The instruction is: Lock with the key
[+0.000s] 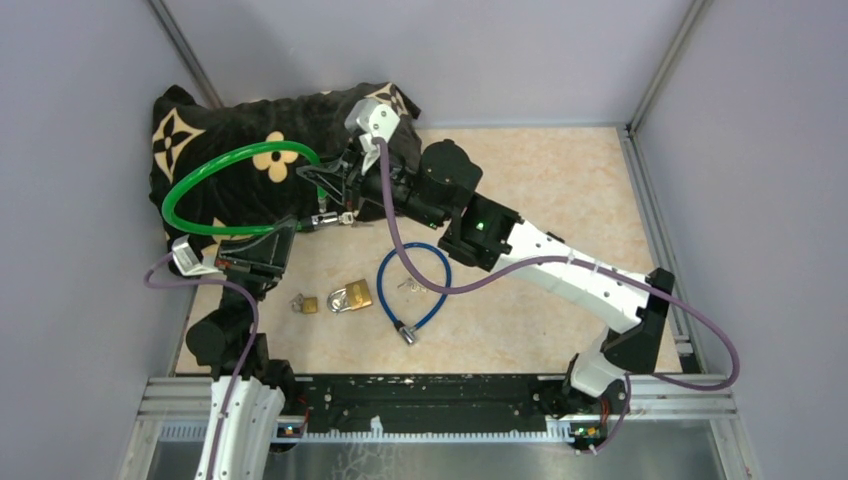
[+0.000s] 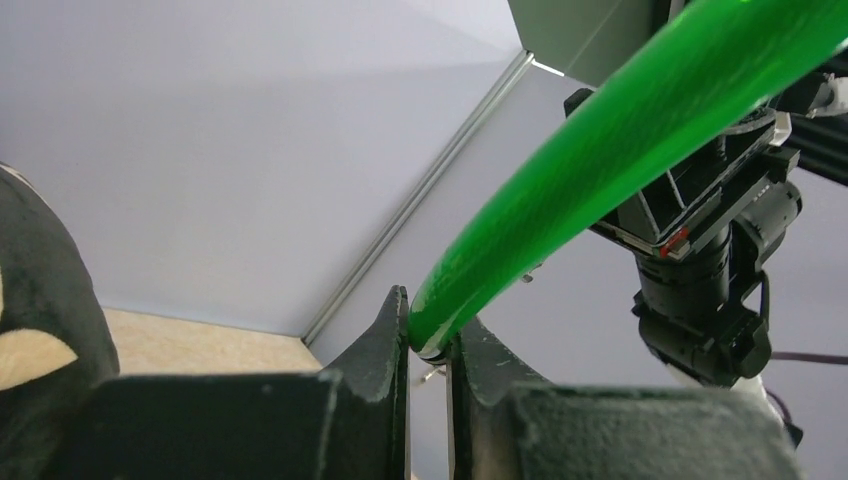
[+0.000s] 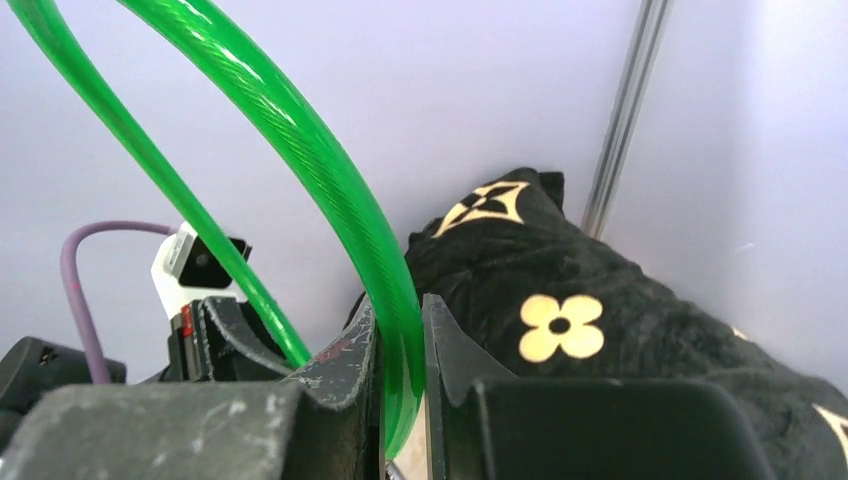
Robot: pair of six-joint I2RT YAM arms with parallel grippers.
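Note:
A green cable lock (image 1: 190,186) is held up in a loop between my two grippers, in front of the dark cushion. My left gripper (image 1: 287,228) is shut on the cable just behind the metal lock head (image 1: 327,220); small keys (image 1: 349,217) appear to stick out of the head's far end. Close above it, my right gripper (image 1: 312,176) is shut on the cable's other end. A short metal tip (image 1: 323,204) hangs below, above and apart from the lock head. Both wrist views show the green cable (image 2: 560,190) (image 3: 330,180) pinched between the fingers.
On the table lie a brass padlock (image 1: 357,294), a smaller padlock (image 1: 311,304), a blue cable lock (image 1: 449,272) and loose keys (image 1: 412,286) inside its loop. The black patterned cushion (image 1: 225,125) fills the back left. The table's right side is clear except for a small black object, mostly hidden under my right arm.

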